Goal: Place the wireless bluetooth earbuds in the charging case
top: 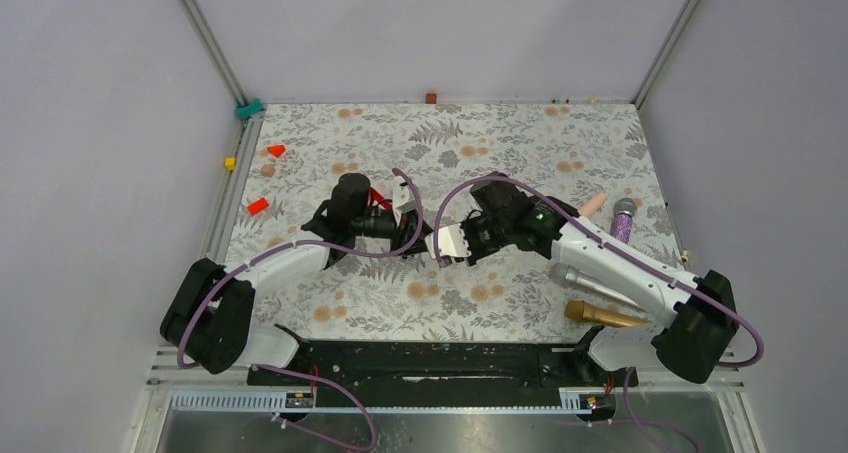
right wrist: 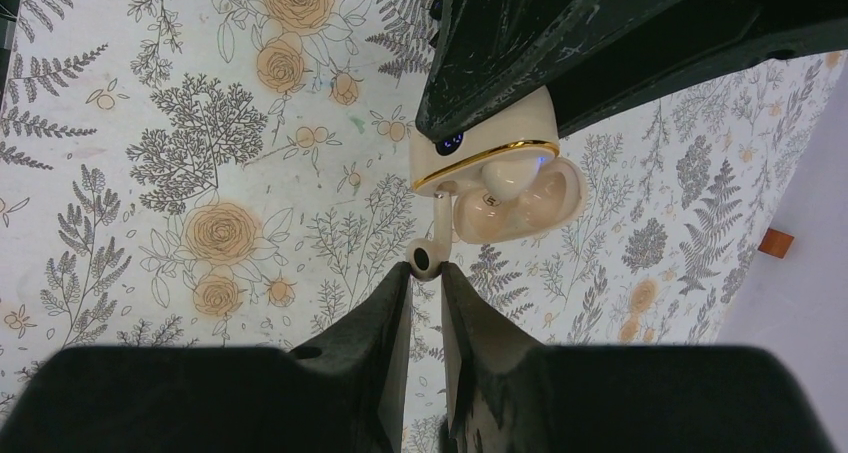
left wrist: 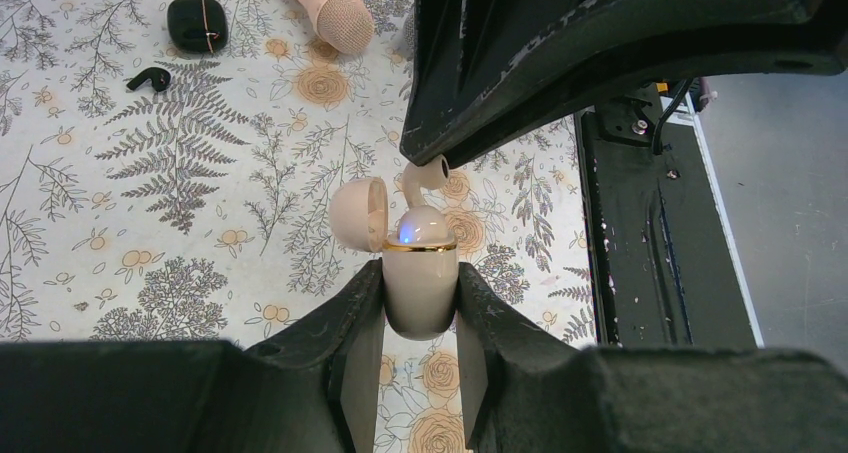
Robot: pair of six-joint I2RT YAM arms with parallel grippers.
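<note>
The cream charging case is held upright with its lid swung open; in the left wrist view my left gripper is shut on its body. One white earbud shows seated in the case, beside a small blue light. My right gripper is shut on the other white earbud, whose stem reaches to the case opening; in the left wrist view it sits just above and behind the case. Whether the stem is inside cannot be told. In the top view both grippers meet near the centre, mostly hidden by the arms.
A black case and black earbud lie on the floral mat. Several microphones, including a gold one, lie at the right. Red blocks lie at the left. The front middle of the mat is clear.
</note>
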